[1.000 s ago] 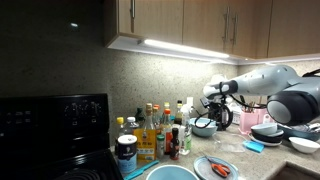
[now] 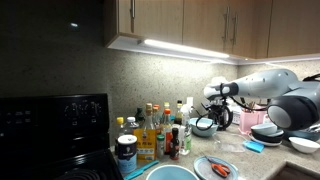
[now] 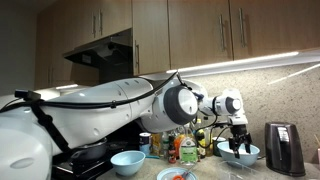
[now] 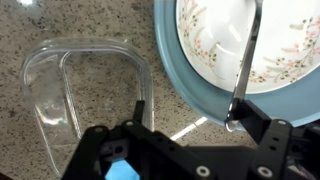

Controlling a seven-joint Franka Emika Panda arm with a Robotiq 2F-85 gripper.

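Note:
My gripper is open over the counter. In the wrist view, a light blue bowl (image 4: 180, 72) with a white, leaf-patterned dish (image 4: 214, 40) inside fills the upper right. A slim, shiny utensil handle (image 4: 248, 60) crosses them, its lower end beside my right finger (image 4: 252, 122); whether they touch I cannot tell. The other finger stands over bare counter, near a clear plastic container (image 4: 72, 95). In exterior view 2 the gripper (image 3: 238, 136) is just over the blue bowl (image 3: 237, 152) by the back wall. Exterior view 1 also shows that bowl (image 2: 203, 129).
Several bottles (image 2: 152, 128) crowd the back counter left of the bowl. A dark toaster-like appliance (image 3: 284, 148) stands to its right. Nearer lie a plate with orange-handled scissors (image 2: 217, 168) and another blue bowl (image 2: 171, 173). Stacked bowls (image 2: 266, 132) sit at the right.
The arm has come down slightly over the last second, with its gripper staying near the blue bowl. The objects on the counter look unmoved.

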